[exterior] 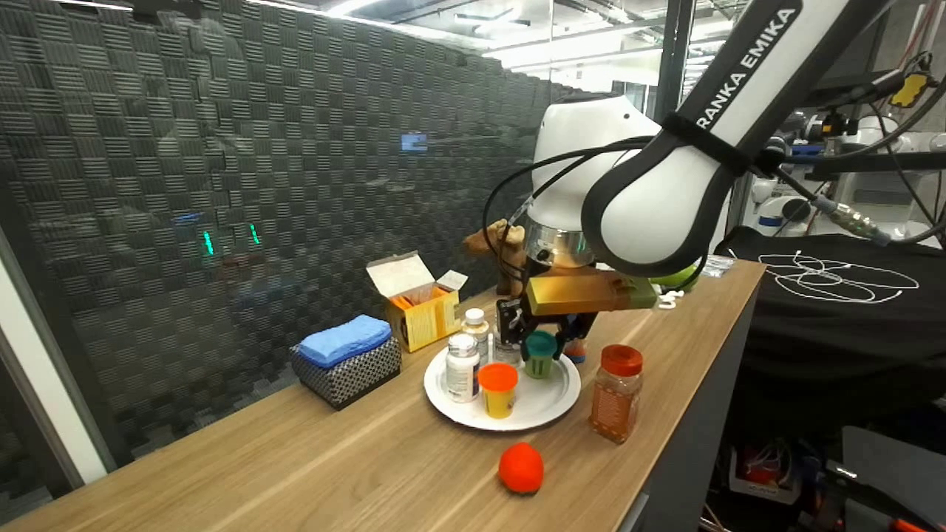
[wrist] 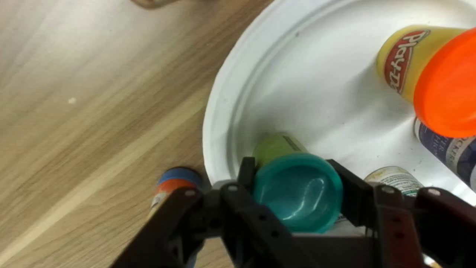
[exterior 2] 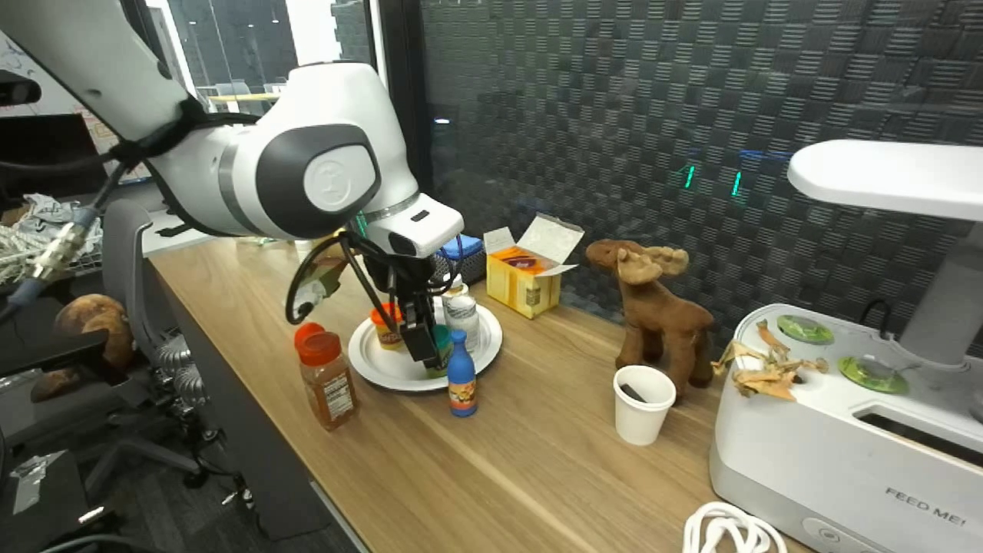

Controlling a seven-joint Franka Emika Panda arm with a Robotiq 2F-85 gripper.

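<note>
A teal-lidded green tub (wrist: 298,192) is held between the black fingers of my gripper in the wrist view. The tub (exterior: 539,356) is over the right part of the white plate (exterior: 554,406) in exterior view 1; whether its base touches the plate I cannot tell. On the same plate stand an orange-lidded yellow Play-Doh tub (exterior: 498,393) and white pill bottles (exterior: 462,368). One of these bottles (wrist: 395,179) is close beside a finger in the wrist view.
Just off the plate stand a blue bottle (exterior 2: 461,376) and a red-lidded spice jar (exterior 2: 329,385). A red ball-like object (exterior: 521,468) lies in front. Behind are an open yellow box (exterior: 428,316) and a fabric-topped box (exterior: 348,362). The table's left front (exterior: 293,474) is bare.
</note>
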